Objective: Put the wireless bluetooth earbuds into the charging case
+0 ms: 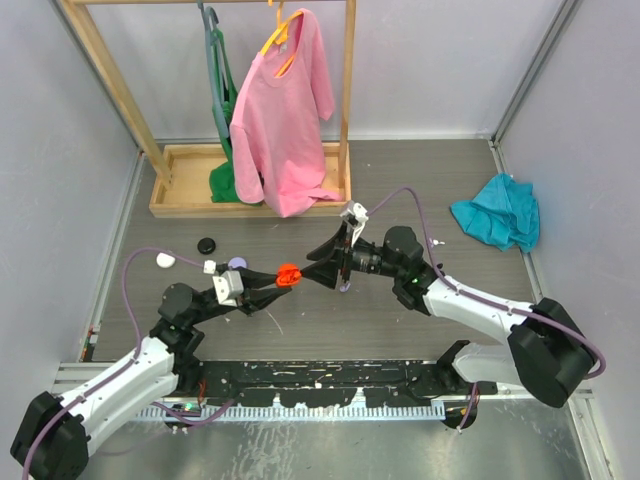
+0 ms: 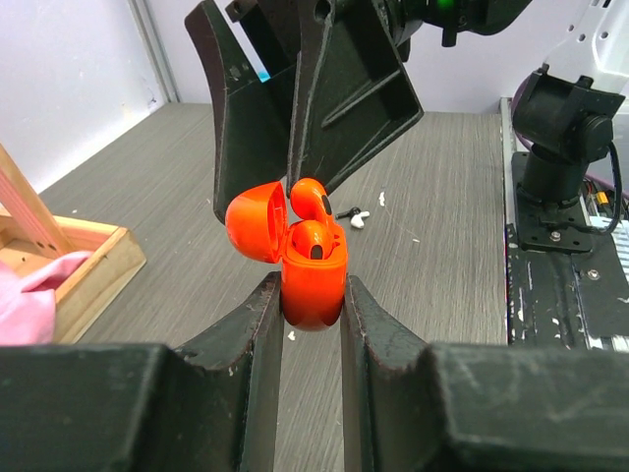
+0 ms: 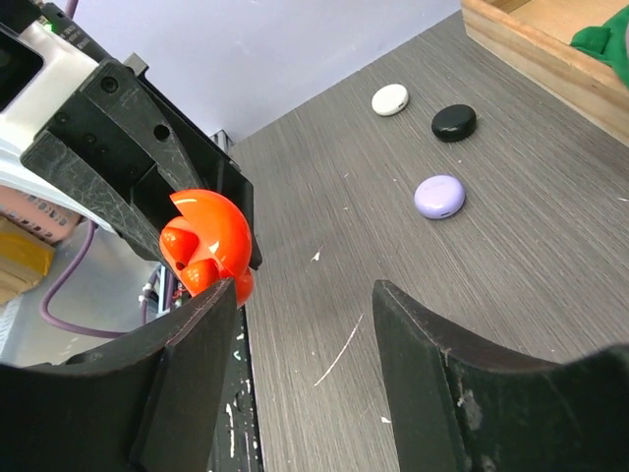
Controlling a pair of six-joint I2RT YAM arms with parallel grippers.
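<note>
An orange charging case [image 2: 314,285], its lid [image 2: 257,220] swung open, is gripped by my left gripper. Two orange earbuds sit in its slots: the front earbud [image 2: 313,239] and the rear earbud [image 2: 311,200]. From the right, my right gripper reaches close to the case, open and empty between its fingers. In the left wrist view its fingers [image 2: 344,98] rise just behind the case; whether they touch it, I cannot tell. In the right wrist view, the case [image 3: 228,231] appears behind the left finger, partly hidden.
White [image 3: 390,99], black [image 3: 454,123] and purple cases [image 3: 439,197] lie on the table. A small black earbud [image 2: 348,212] and a white earbud [image 2: 358,220] lie loose. The wooden rack [image 1: 200,211] with clothes stands behind; a teal cloth [image 1: 500,212] lies right.
</note>
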